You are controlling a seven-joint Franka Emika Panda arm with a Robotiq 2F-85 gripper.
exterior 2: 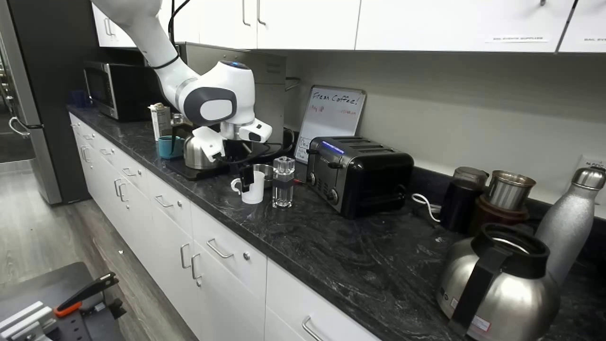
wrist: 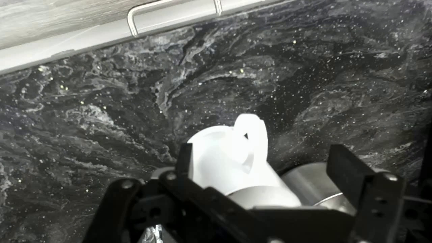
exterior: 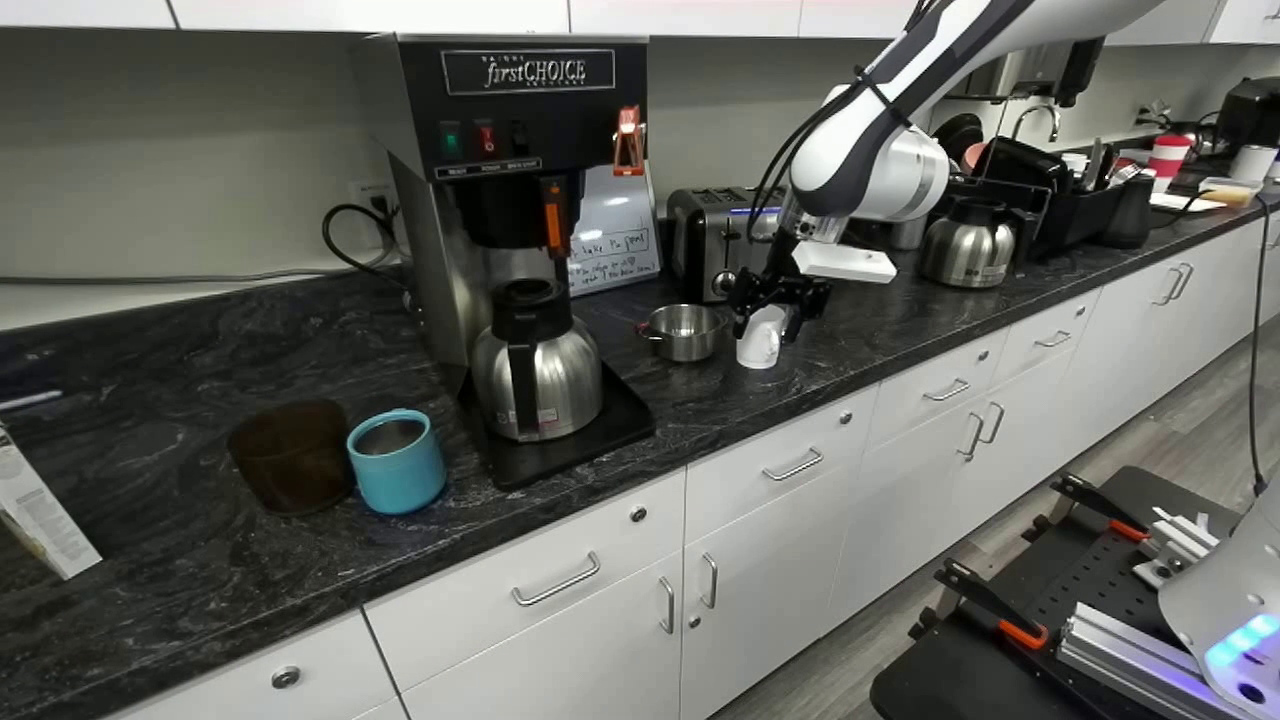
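Observation:
The white mug (exterior: 758, 340) is on the dark counter, and its handle points toward the counter's front edge in exterior view 2. My gripper (exterior: 777, 306) is open and tilted, low over the mug. The wrist view shows the mug (wrist: 214, 172) between the spread fingers, much closer to the left finger (wrist: 185, 160) than to the right one. Whether that finger touches the mug, I cannot tell. A black part of the gripper (exterior 2: 245, 177) covers some of the mug (exterior 2: 253, 190) in exterior view 2.
A small steel pot (exterior: 684, 332) stands close beside the mug. The clear grinder (exterior 2: 282, 182) and the toaster (exterior 2: 360, 170) are near too. Farther along are a coffee maker (exterior: 408, 216) with its carafe (exterior: 540, 378) and a teal mug (exterior: 398, 468). Bare counter lies toward the front edge.

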